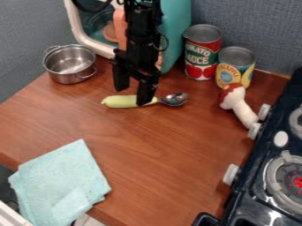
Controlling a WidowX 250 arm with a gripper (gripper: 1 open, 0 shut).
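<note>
The black gripper (pixel 132 83) reaches down from the top over the wooden counter, its fingers just above and around the pale yellow-green handle of a spoon, one fingertip near the handle's right part. The gripper looks open, though whether it touches the handle is hard to tell. The spoon's metal bowl (pixel 174 100) lies at the right end of its yellow-green handle.
A steel pot (pixel 71 63) is at left, a teal case (pixel 176 22) behind. Two cans (pixel 202 58), a white-red toy (pixel 238 107) and a stove (pixel 267 177) stand right. A cloth (pixel 59 178) lies front left; mid-counter is clear.
</note>
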